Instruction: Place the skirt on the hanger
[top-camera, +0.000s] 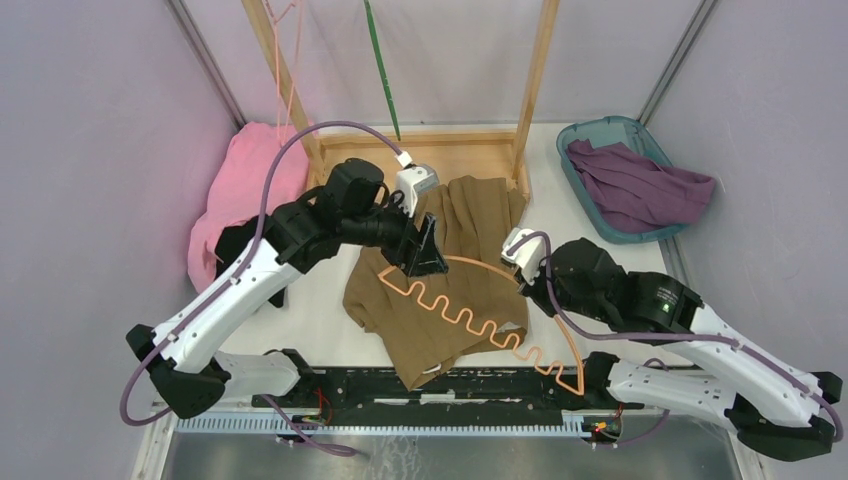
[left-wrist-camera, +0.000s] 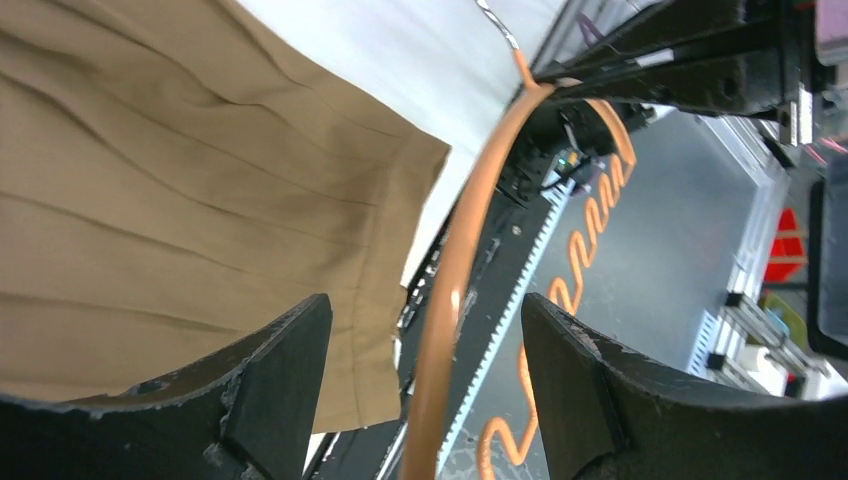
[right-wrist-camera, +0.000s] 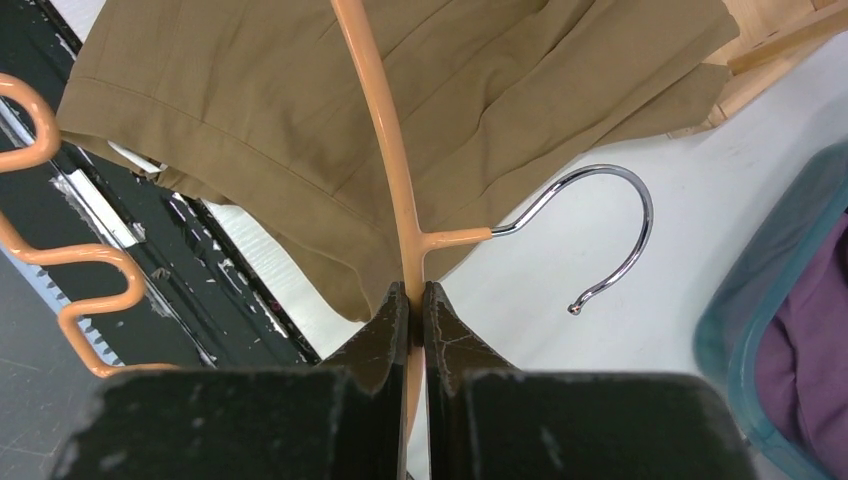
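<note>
An orange hanger with a wavy bar and chrome hook is held above the brown skirt, which lies spread on the white table. My right gripper is shut on the hanger's frame beside the hook. My left gripper is open, with the hanger's frame running between its fingers in the left wrist view; in the top view it sits over the hanger's left end.
A wooden rack stands behind. A teal basket with purple cloth is at the back right; pink cloth and black cloth are at the left.
</note>
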